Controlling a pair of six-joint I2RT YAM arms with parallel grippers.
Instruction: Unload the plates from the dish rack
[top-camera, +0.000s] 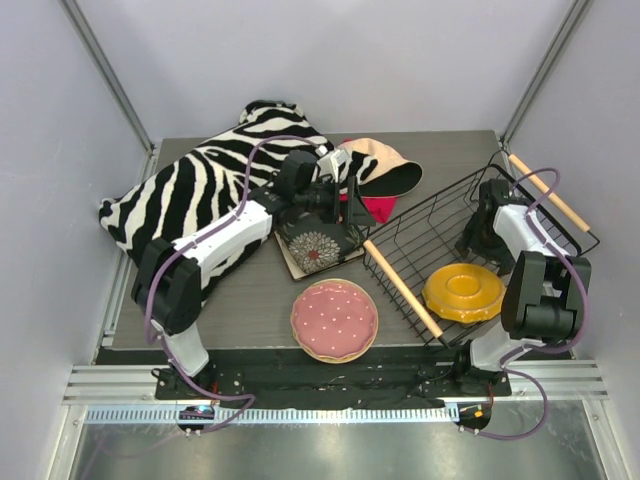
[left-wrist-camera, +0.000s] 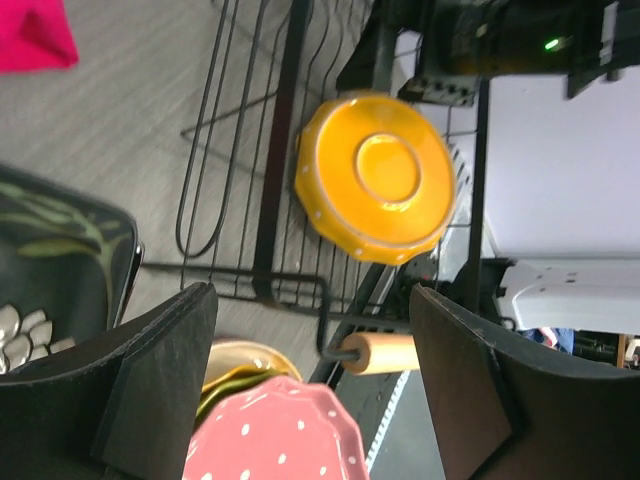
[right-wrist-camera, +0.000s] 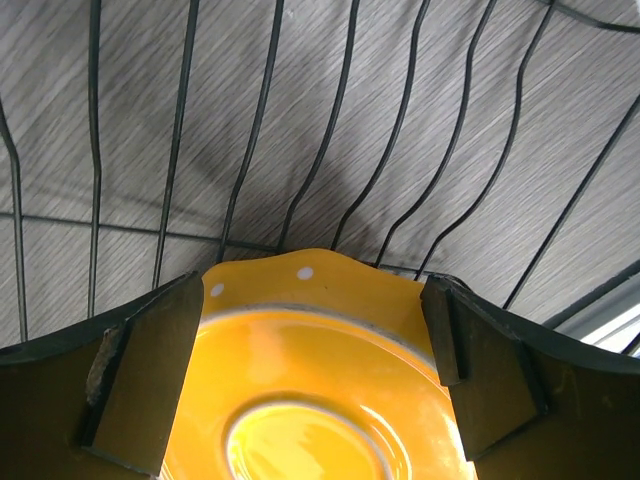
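A yellow plate (top-camera: 464, 292) lies in the wire dish rack (top-camera: 410, 238) at the right. My right gripper is open above it, the plate's scalloped rim showing between and below its fingers. My left gripper (top-camera: 340, 205) hangs over the rack's left end and dark floral tray, part open with nothing between its fingers. A pink dotted plate (top-camera: 334, 320) lies on the table at front centre, outside the rack.
A floral dark tray (top-camera: 313, 250), red cloth and peach item (top-camera: 390, 160) lie left of and behind the rack. Zebra cloth (top-camera: 160, 205) covers the left; bare table (top-camera: 245, 320) is at front left.
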